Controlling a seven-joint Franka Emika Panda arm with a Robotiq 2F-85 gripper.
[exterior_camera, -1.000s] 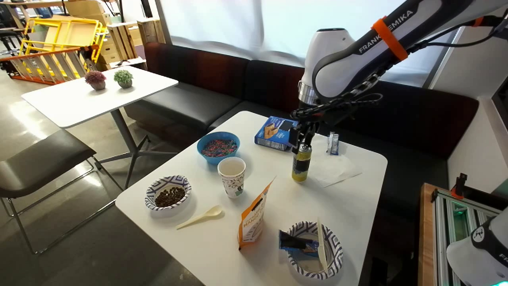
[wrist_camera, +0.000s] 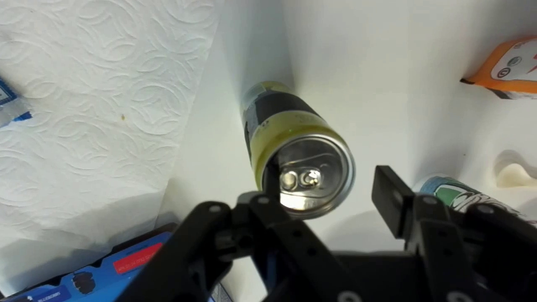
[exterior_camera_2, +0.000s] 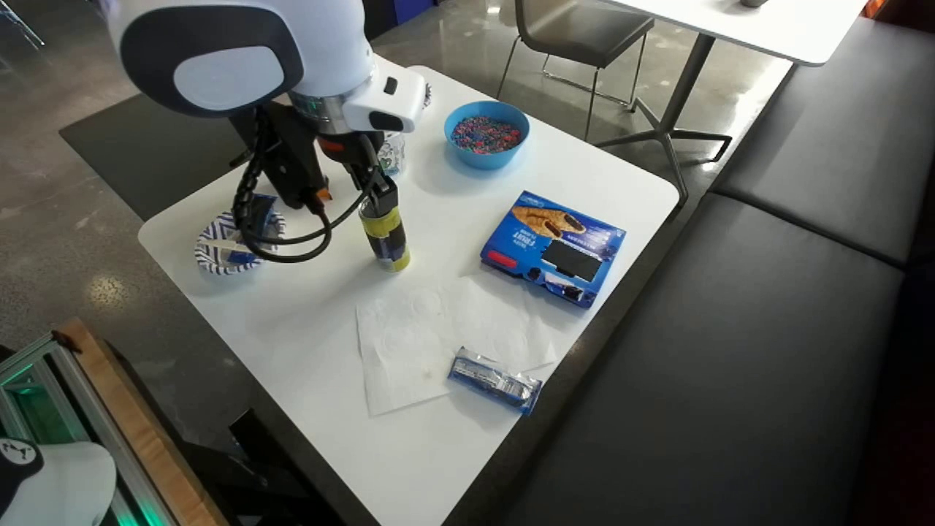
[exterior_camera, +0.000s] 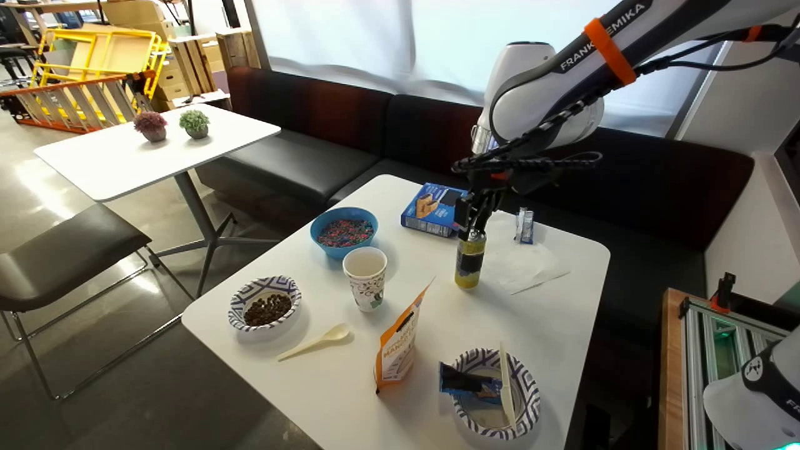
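Observation:
A yellow-green can (exterior_camera: 469, 274) with a dark band stands on the white table near its middle. My gripper is around the can's top from above, its fingers apart. In the wrist view the left finger (wrist_camera: 272, 177) overlaps the rim of the can (wrist_camera: 284, 126), while clear space separates the right finger (wrist_camera: 390, 196) from it. The can's silver lid and pull tab show between them. Exterior view 2 shows the can (exterior_camera_2: 386, 238) under the gripper, its top partly hidden by the fingers.
A blue snack box (exterior_camera_2: 554, 250), a paper towel (exterior_camera_2: 403, 351) and a wrapped bar (exterior_camera_2: 495, 380) lie nearby. Around the can also stand a paper cup (exterior_camera: 365, 281), an orange pouch (exterior_camera: 397, 349) and a blue bowl (exterior_camera: 322, 229). A patterned bowl (exterior_camera: 529, 394) sits at the front.
In exterior view 1 the can has shifted slightly left and toward the front. The arm has also moved slightly left.

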